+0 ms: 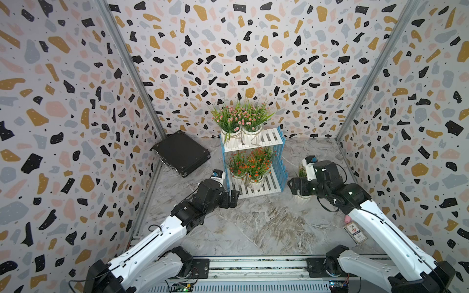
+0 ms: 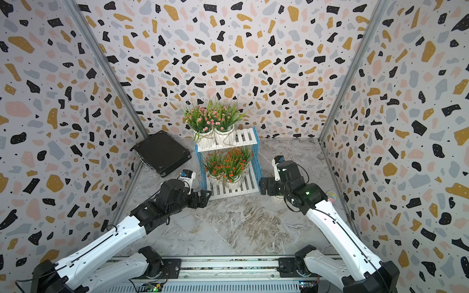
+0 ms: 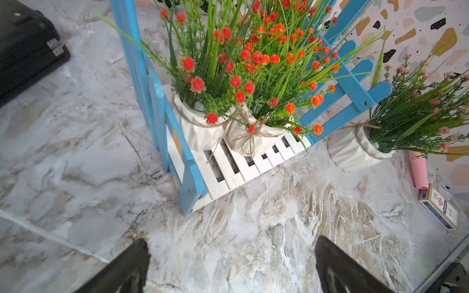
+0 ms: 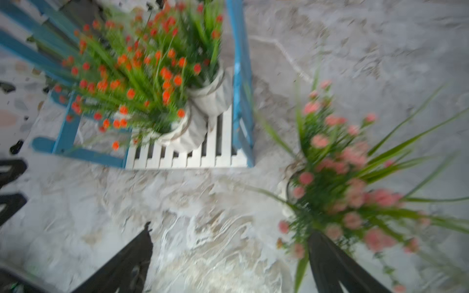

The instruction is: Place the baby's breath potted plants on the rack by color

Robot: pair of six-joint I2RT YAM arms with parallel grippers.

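Observation:
Two pink-flowered plants in white pots [image 1: 232, 139] stand side by side on the upper shelf of the blue and white rack [image 1: 273, 139], left and centre. Red and orange potted plants [image 3: 256, 139] sit close together on the lower shelf. Another pink plant [image 4: 342, 180] stands on the table right of the rack, its white pot [image 3: 359, 149] upright. Over this plant, my right gripper [image 1: 295, 185] is open and hides most of it from above; nothing is between its fingers. Open and empty, my left gripper [image 1: 233, 198] hovers by the rack's front left corner.
A black case [image 1: 181, 152] lies left of the rack. By the right wall are a pink cylinder [image 3: 418, 169] and a small card box [image 3: 439, 207]. The upper shelf's right end [image 2: 245, 137] is bare, and the table in front is clear.

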